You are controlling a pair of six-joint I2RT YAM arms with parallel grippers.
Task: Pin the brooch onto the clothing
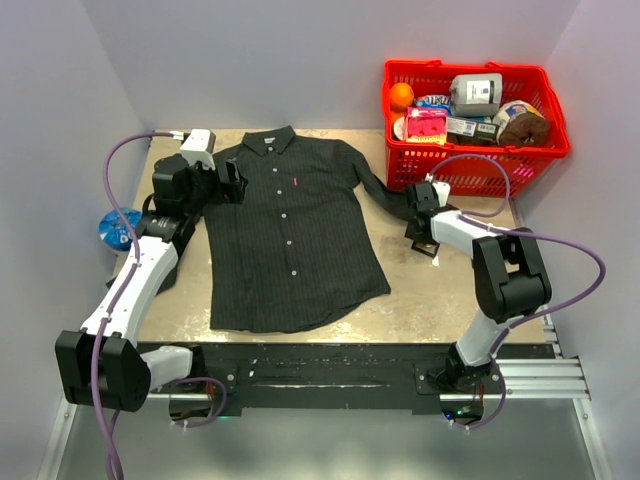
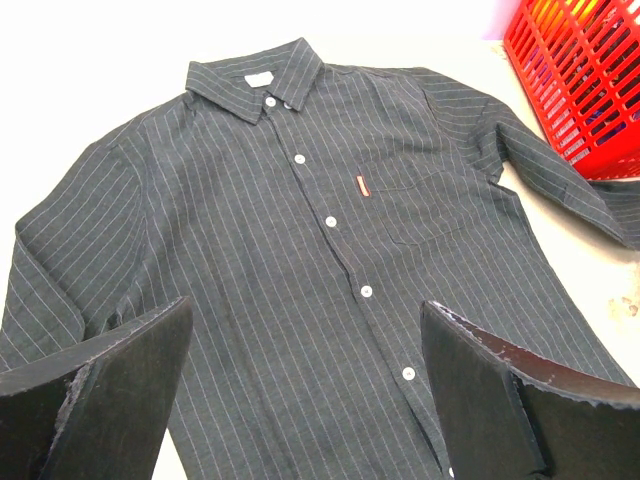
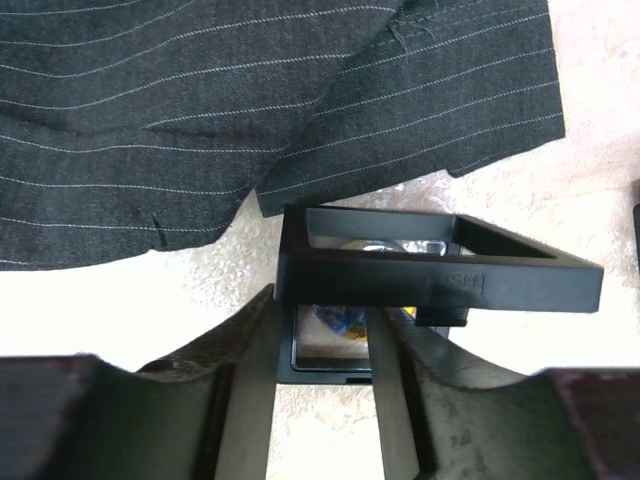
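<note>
The dark pinstriped shirt (image 1: 290,230) lies spread out, buttons facing up. In the left wrist view, my left gripper stands open above the shirt's front, nothing between its fingers. Beside the cuff of the outstretched sleeve (image 3: 420,110), a small black case (image 3: 440,275) is partly raised, its upper frame tilted over its lower half. Inside shows a blue and yellow round piece, apparently the brooch (image 3: 345,320), partly covered by the frame. My right gripper is at the case, its fingers part open and apart, tips at the upper frame's edge.
A red basket (image 1: 480,160) filled with groceries stands close behind the right gripper. A blue object (image 1: 118,230) lies by the left arm. Bare table (image 1: 430,310) extends in front of the case.
</note>
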